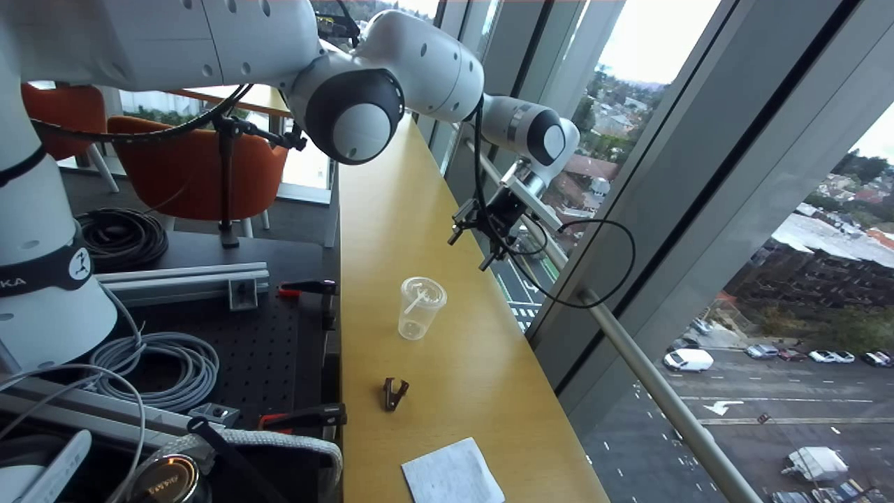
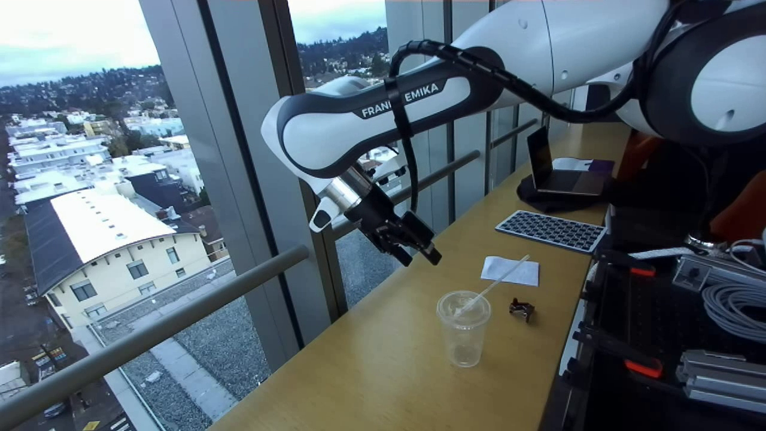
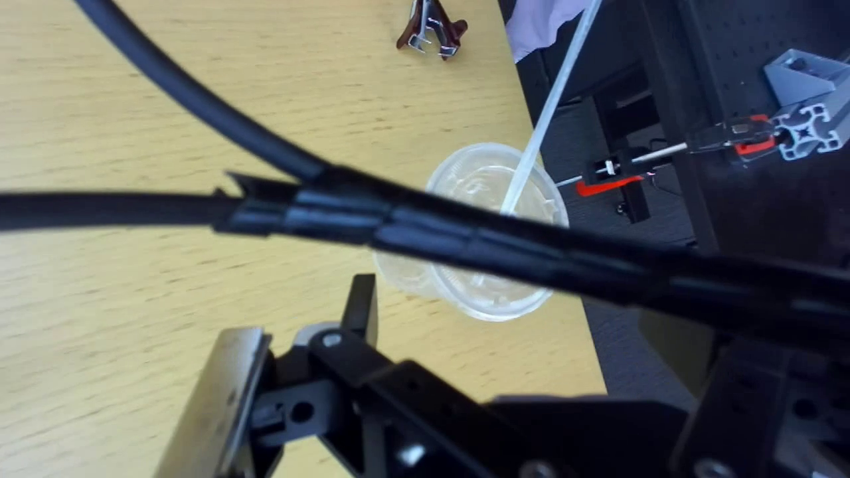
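A clear plastic cup [image 1: 416,318] with a lid and a pale straw [image 2: 495,285] stands upright on the wooden table. My gripper [image 1: 469,254] is open in the air toward the window side, above and apart from the cup, with nothing between its fingers. In the second exterior view the gripper [image 2: 422,260] hangs up and to the left of the cup [image 2: 463,337]. A thick black cable crosses the wrist view and hides part of the cup [image 3: 510,295]; one dark fingertip [image 3: 360,303] shows left of it.
A dark staple remover [image 2: 522,309] and a folded white paper [image 1: 457,474] lie on the table [image 1: 377,218]. A keyboard [image 2: 551,230] and a laptop [image 2: 571,179] are farther along. A metal railing [image 1: 670,402] runs beside the window; clamps [image 1: 306,416] grip the opposite edge.
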